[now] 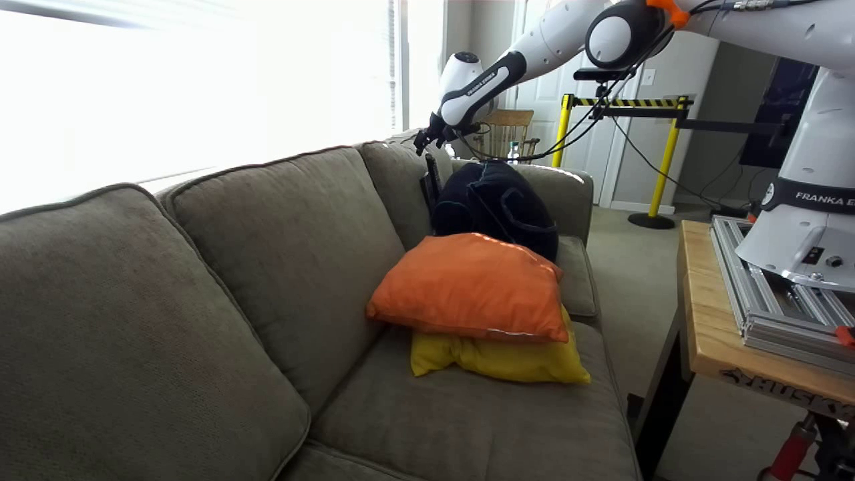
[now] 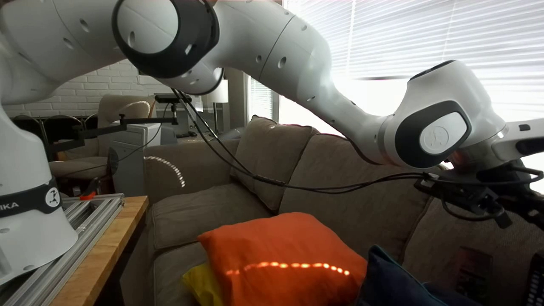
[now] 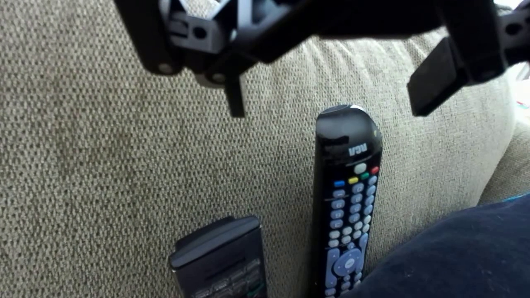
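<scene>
Two dark remotes lean against the sofa's back cushion. The black RCA remote (image 3: 348,198), with colored and pale blue buttons, stands upright in the wrist view, its top below and between my fingertips. Left of it and lower is a dark grey remote (image 3: 226,263), cut off by the frame's bottom. My gripper is open, with wide-apart fingers and nothing held. In exterior view 1 the gripper (image 1: 423,144) hangs just above the upright remote (image 1: 433,172). Exterior view 2 shows part of a remote (image 2: 535,280) at the right edge.
A navy pillow (image 1: 497,204) lies close beside the remotes and hides their lower ends. An orange pillow (image 1: 473,284) rests on a yellow pillow (image 1: 505,358). The near part of the sofa seat (image 1: 481,425) is clear. Cables (image 2: 306,188) hang under the arm.
</scene>
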